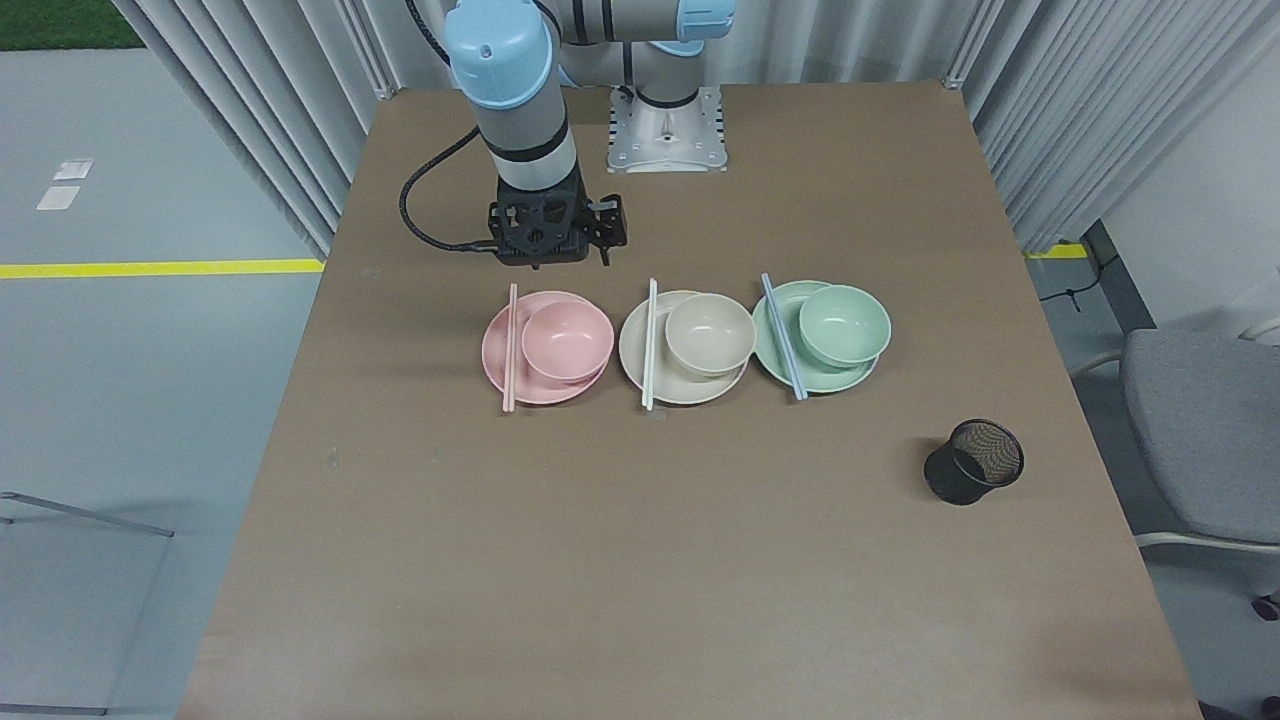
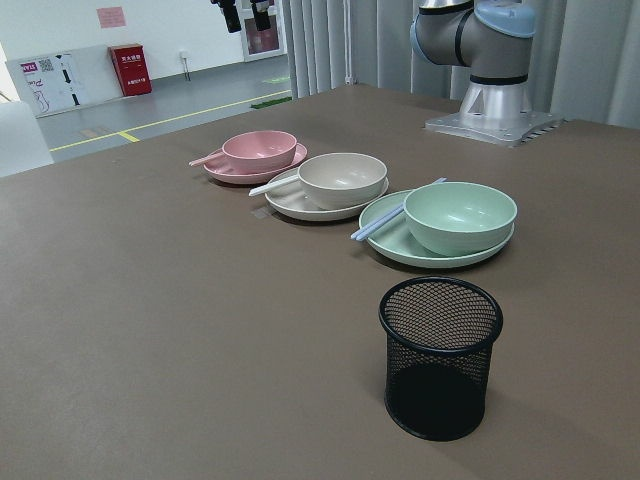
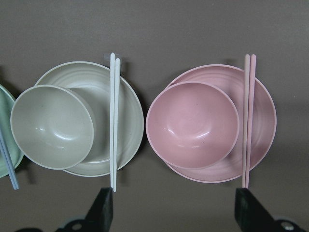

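Three place settings stand in a row on the brown table: a pink plate (image 1: 547, 390) with pink bowl (image 1: 567, 340) and pink chopsticks (image 1: 510, 360), a cream plate (image 1: 684, 390) with cream bowl (image 1: 709, 332) and white chopsticks (image 1: 649, 360), and a green plate (image 1: 828, 382) with green bowl (image 1: 845, 322) and blue chopsticks (image 1: 785, 342). My gripper hangs above and behind the pink setting in the front view, open, with nothing between its fingers in the wrist view.
A black mesh cup (image 1: 973, 462) stands at the right of the table, in front of the green setting. The robot base (image 1: 666, 138) is at the back. The front and left of the table are clear.
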